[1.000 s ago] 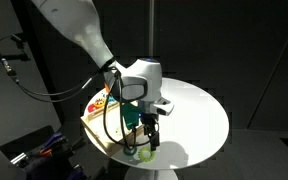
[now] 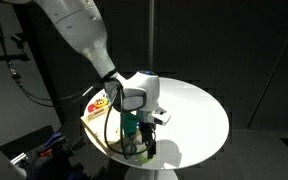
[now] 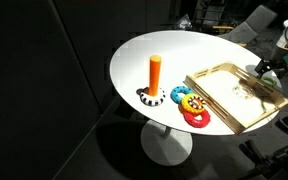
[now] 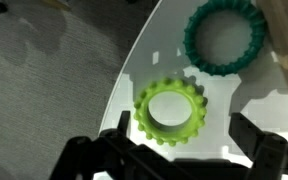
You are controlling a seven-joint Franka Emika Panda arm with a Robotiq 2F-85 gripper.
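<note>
A light green beaded ring [image 4: 141, 112] lies flat on the white table near its edge. My gripper is open above it, one finger [image 4: 246, 131] to the right of the ring and the other to the left, with nothing held. In the first exterior view the gripper [image 2: 144, 145] is low over the table's front, partly covering the light green ring [image 2: 144, 156]. A dark green ring [image 4: 224, 69] lies close by, beside the wooden tray [image 4: 283, 35]. Whether the fingers touch the table cannot be told.
The shallow wooden tray [image 3: 229, 117] stands beside the gripper. Past it lie a blue ring [image 3: 178, 90], a yellow-and-red ring [image 3: 193, 103] and a red ring [image 3: 196, 121]. An orange post [image 3: 154, 75] stands on a black-and-white base. The table's right side [image 2: 199, 120] is clear.
The arm has come down, bringing my gripper lower over the light green ring, which is now more hidden in the first exterior view. The tray has not visibly moved.
</note>
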